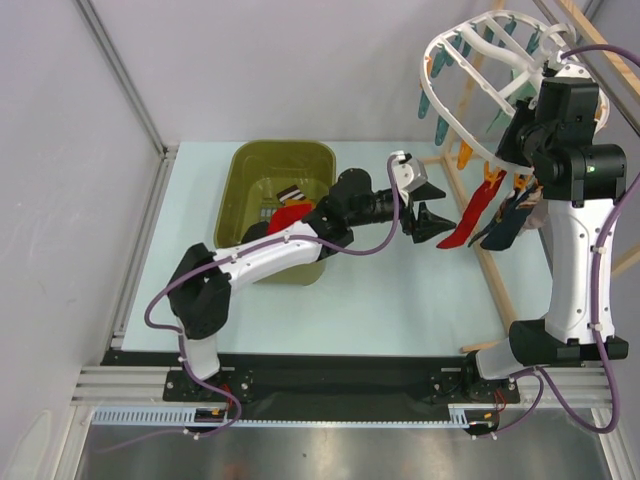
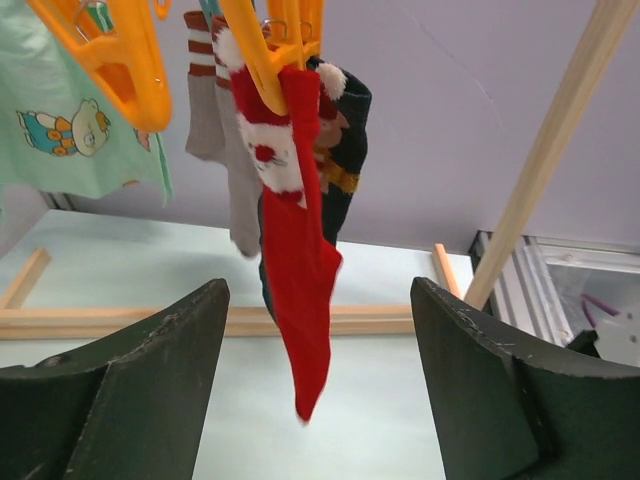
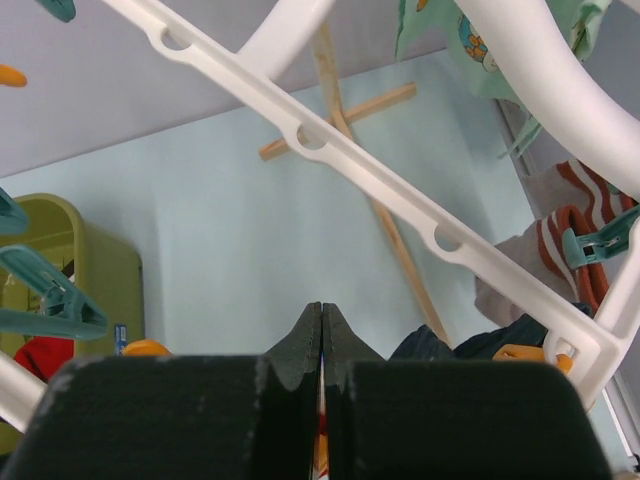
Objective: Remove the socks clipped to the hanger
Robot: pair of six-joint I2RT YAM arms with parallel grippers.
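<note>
A red sock with a Santa face hangs by orange clips from the white round hanger. Behind it are a dark sock and a grey sock with brown stripes, still clipped. My left gripper stands open close to the red sock; in the left wrist view the sock dangles beyond the gap between its fingers, untouched. At the hanger's rim, my right gripper is shut, with nothing visible between its fingertips. A green cloth with cartoon figures also hangs there.
An olive bin holding red and dark items stands at the back left, under my left arm. Wooden bars of the stand lie below the hanger. The table's front middle is bare.
</note>
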